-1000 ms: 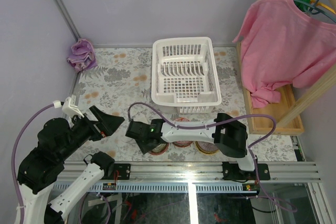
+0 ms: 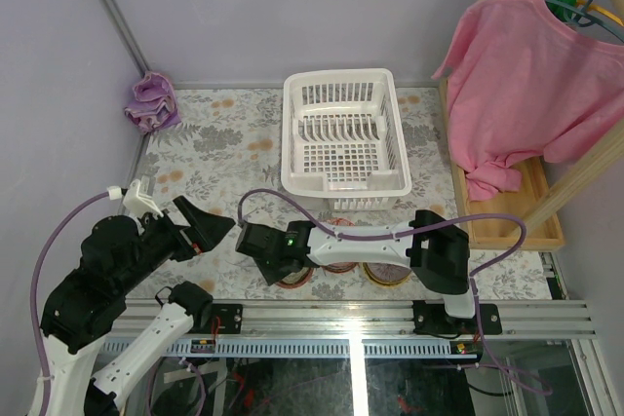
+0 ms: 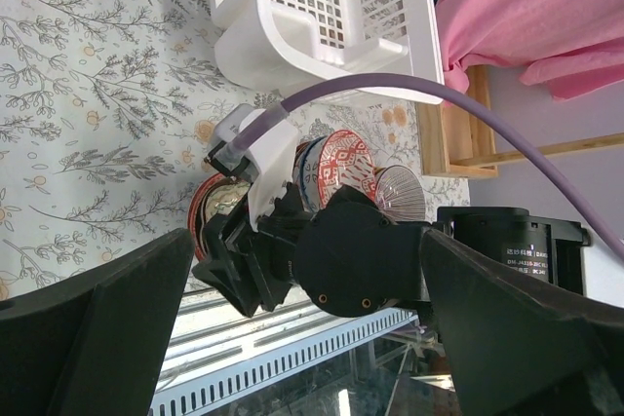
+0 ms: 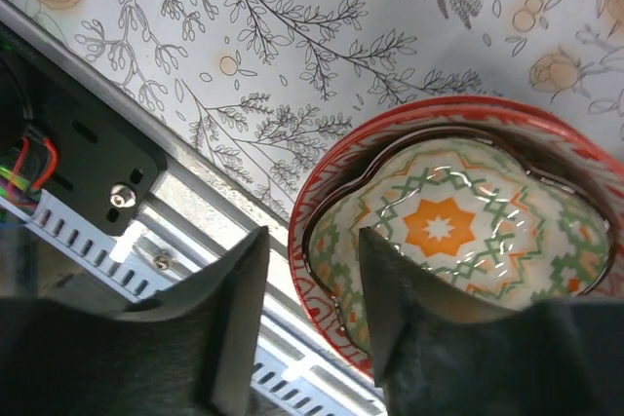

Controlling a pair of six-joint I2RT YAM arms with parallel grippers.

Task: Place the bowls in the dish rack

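Several patterned bowls lie along the front of the counter, partly hidden under my right arm: a red one, a ribbed one and the red-rimmed oval bowl (image 4: 444, 231) seen from above in the right wrist view. My right gripper is over that bowl's left rim, fingers apart on either side of it; whether they touch it is unclear. My left gripper (image 2: 200, 231) hangs open over the counter to the left, empty. The white dish rack (image 2: 345, 133) stands empty behind the bowls.
A pink shirt (image 2: 526, 75) hangs over a wooden tray (image 2: 536, 221) at the right. A purple cloth (image 2: 151, 102) sits at the back left. The counter left of the rack is clear. A metal rail (image 2: 292, 314) runs along the front edge.
Both arms have shifted slightly rightward over the last second; the bowls and rack look unmoved.
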